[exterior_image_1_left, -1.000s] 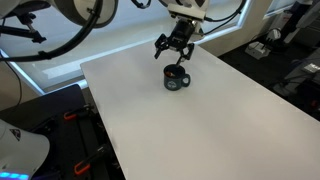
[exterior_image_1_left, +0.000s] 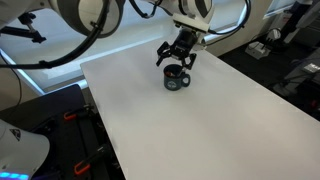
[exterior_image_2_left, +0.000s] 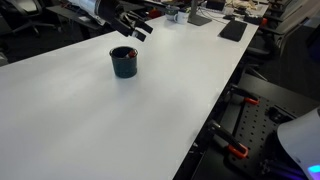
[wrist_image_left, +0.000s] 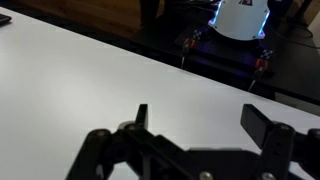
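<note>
A dark mug (exterior_image_1_left: 174, 82) stands upright on the white table, its handle toward the right in exterior view 1. Something reddish shows inside its mouth, too small to make out. My gripper (exterior_image_1_left: 172, 62) is open just above the mug's rim in that view. From the other side, in exterior view 2, the gripper (exterior_image_2_left: 142, 32) appears above and to the right of the mug (exterior_image_2_left: 124, 66). Bare table shows between the spread fingers in the wrist view, and the mug is not visible there.
Wide bare stretches of the white table (exterior_image_1_left: 210, 130) surround the mug. A black stand with the robot's white base (wrist_image_left: 240, 18) lies beyond the table edge. Dark chairs (exterior_image_1_left: 268, 45) stand past the far side.
My gripper has come down a little toward the mug, its fingers still apart. The mug has stayed in place.
</note>
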